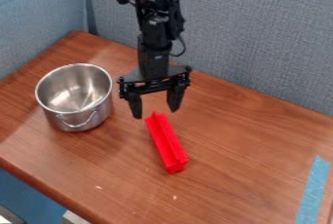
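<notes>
My black gripper (155,101) hangs open over the wooden table, its two fingers spread just above the far end of a long red box (169,145). The red box lies on the table, angled toward the front. Left of the gripper stands a shiny metal pot (74,99) with a wire handle.
Grey-blue padded walls (240,33) enclose the table (247,160) at the back and left. A light blue strip (313,189) lies at the front right. The right half of the table is otherwise clear.
</notes>
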